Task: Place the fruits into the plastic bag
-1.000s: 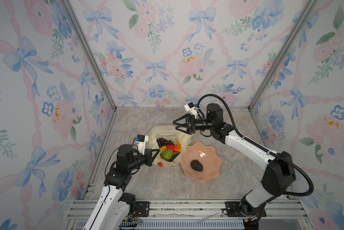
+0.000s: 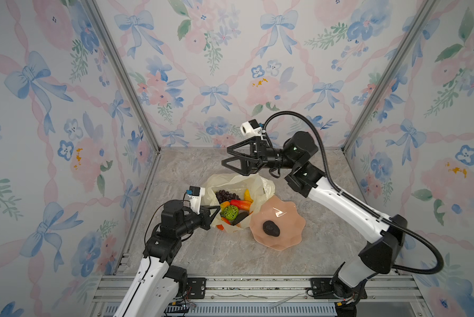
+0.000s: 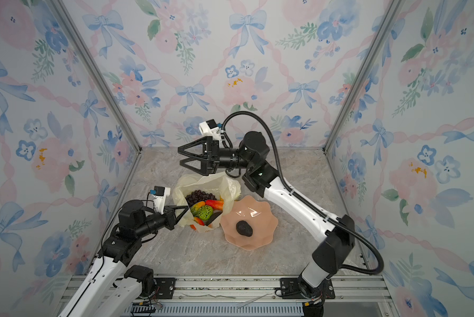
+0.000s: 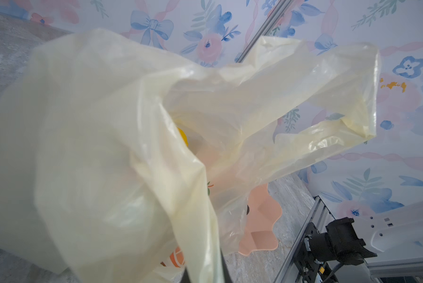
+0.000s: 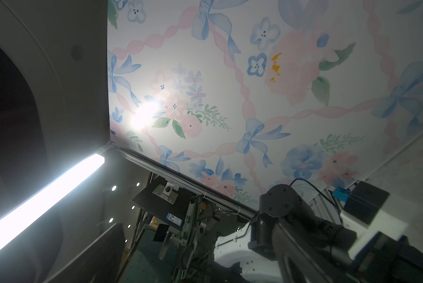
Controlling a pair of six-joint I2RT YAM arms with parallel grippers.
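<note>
The cream plastic bag [image 2: 211, 186] stands open on the table. Inside it show dark grapes [image 2: 227, 196], a red-orange piece [image 2: 242, 204], a green bumpy fruit [image 2: 230, 212], a dark oblong piece [image 2: 240, 217] and something yellow [image 2: 247, 196]. My left gripper [image 2: 219, 207] is shut on the bag's left rim; the plastic [image 4: 197, 226] runs down between its fingers in the left wrist view. High above the bag's far side, my right gripper [image 2: 224, 157] is open and empty. A dark avocado-like fruit [image 2: 271, 228] lies in the pink scalloped bowl [image 2: 292, 216].
The bowl sits close against the bag's right side. Bare tabletop [image 2: 326, 232] lies right of the bowl and in front of it. My raised right arm [image 2: 347, 206] crosses above the right part of the table. Patterned walls close off the back and sides.
My right gripper has moved a little left and risen above the bag, still open. The bag's right rim now spreads wider toward the right. My left arm stays still.
</note>
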